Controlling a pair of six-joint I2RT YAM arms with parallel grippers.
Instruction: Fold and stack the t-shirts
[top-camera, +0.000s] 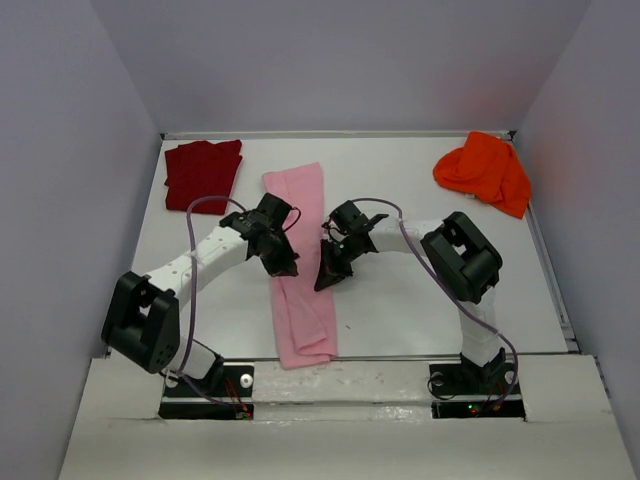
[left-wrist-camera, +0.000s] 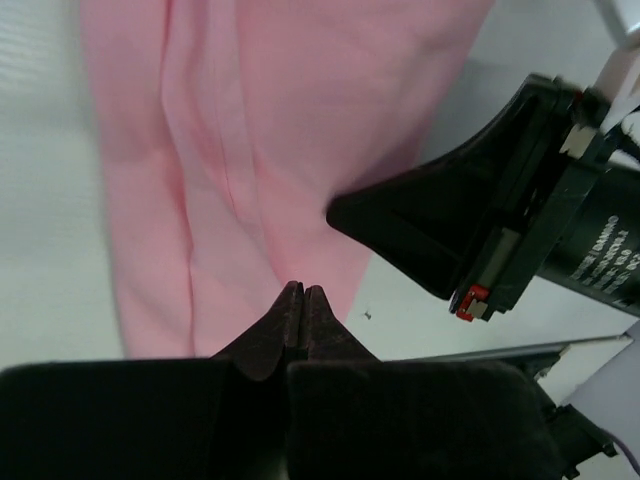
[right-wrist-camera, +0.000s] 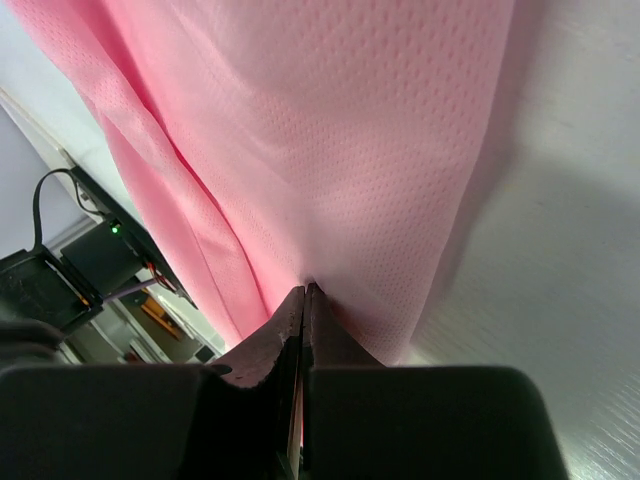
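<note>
A pink t-shirt (top-camera: 296, 182) lies in a long folded strip down the middle of the table, with creased layers near the front. My left gripper (top-camera: 292, 270) is shut above the shirt's left part; in the left wrist view its tips (left-wrist-camera: 304, 292) show nothing between them. My right gripper (top-camera: 320, 284) is shut at the shirt's right edge, its tips (right-wrist-camera: 305, 292) down on the pink cloth; whether any cloth is pinched there I cannot tell. A dark red shirt (top-camera: 200, 175) lies folded at the back left, and an orange shirt (top-camera: 480, 172) lies rumpled at the back right.
The white table (top-camera: 420, 310) is clear at the front right and at the back between the shirts. Grey walls close in the left, back and right sides. The two arms are close together over the middle.
</note>
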